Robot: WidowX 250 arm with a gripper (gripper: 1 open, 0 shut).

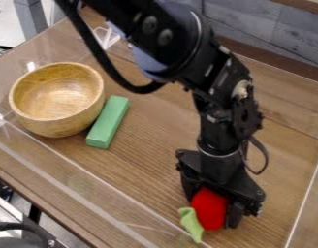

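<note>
My black gripper (pixel 216 184) is low over the front right of the wooden table, its fingers around a red object (pixel 211 206) with a pale green part (pixel 192 225) sticking out toward the front. The gripper's body hides much of the red object, and whether the fingers touch it is not clear.
A wooden bowl (pixel 55 83) stands at the left, with a green block (pixel 108 121) to its right. A pale wooden wall (pixel 285 39) rises at the back right. The middle of the table between block and arm is bare.
</note>
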